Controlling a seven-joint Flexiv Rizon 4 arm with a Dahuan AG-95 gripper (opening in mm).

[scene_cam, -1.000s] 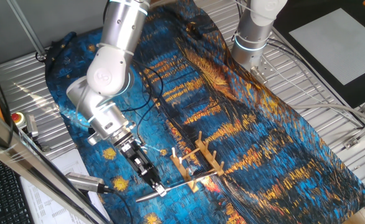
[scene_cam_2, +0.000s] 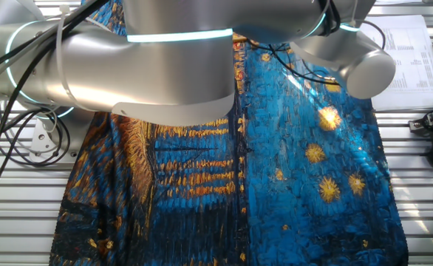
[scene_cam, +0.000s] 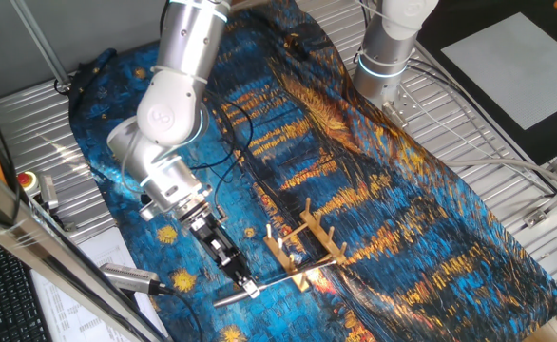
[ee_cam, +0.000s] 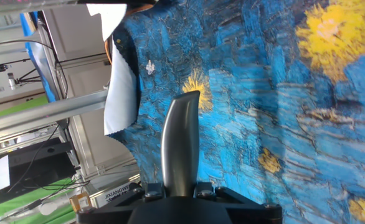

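Observation:
My gripper (scene_cam: 249, 287) is shut on a long, slim metal utensil, which looks like a knife. Its smooth grey handle (ee_cam: 181, 140) sticks out from between the fingers in the wrist view, with a slightly curved, cut-off end. In exterior view 1 the handle points to the lower left, while the thin part (scene_cam: 283, 278) reaches right to a small wooden rack (scene_cam: 280, 255) with upright pegs. Whether that thin part touches the rack I cannot tell. Exterior view 2 shows neither gripper nor rack.
A blue and orange painted cloth (scene_cam: 374, 190) covers the table, largely bare around the rack. Dark cables (scene_cam: 236, 142) loop beside the arm. A metal post (scene_cam: 60, 242), a grey device (scene_cam: 131, 278) and a laptop keyboard (scene_cam: 3, 294) stand on the left.
The utensil's handle end has shifted slightly right, and my gripper has moved a little with it. The grip stays shut, and the rack has shifted slightly right too.

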